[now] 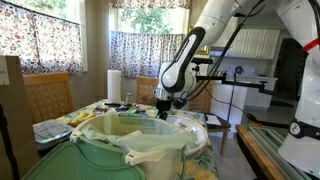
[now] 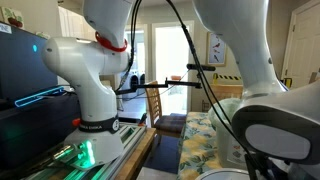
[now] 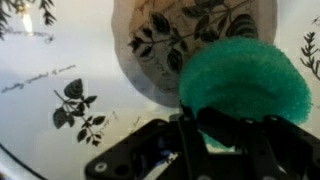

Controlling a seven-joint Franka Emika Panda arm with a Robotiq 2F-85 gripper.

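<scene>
In the wrist view a teal-green sponge sits at the fingertips of my gripper, which is shut on it. Beneath them is a white plate printed with dark leaves and script. A brownish, rounded patch with leaf prints showing through lies beside the sponge. Exterior view 1 has my gripper low over the table, behind a bin; the sponge cannot be made out there. Part of a white round plate shows at the bottom of exterior view 2, where the arm hides the fingertips.
A white bin with a pale green liner stands in the foreground, with a green lid-like panel nearby. A paper towel roll stands farther back. Wooden chairs line the far side.
</scene>
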